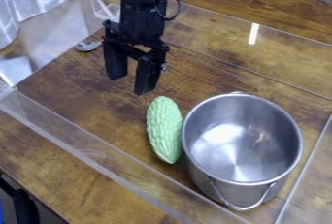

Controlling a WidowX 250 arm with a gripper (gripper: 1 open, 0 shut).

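My black gripper (pixel 135 65) is in the upper middle of the camera view, above the wooden tabletop, with its two fingers spread apart and nothing visible between them. A pale green bitter melon (pixel 165 131) lies below and right of it. Right beside the melon stands a steel pot (pixel 243 145), empty inside. A small metal utensil (pixel 87 46) lies behind the arm at upper left, partly hidden.
Clear plastic walls (pixel 58 128) border the wooden work surface on the front and sides. A white slatted object (pixel 46 5) is at top left. Bare wood (pixel 65 97) shows left of the melon and behind the pot.
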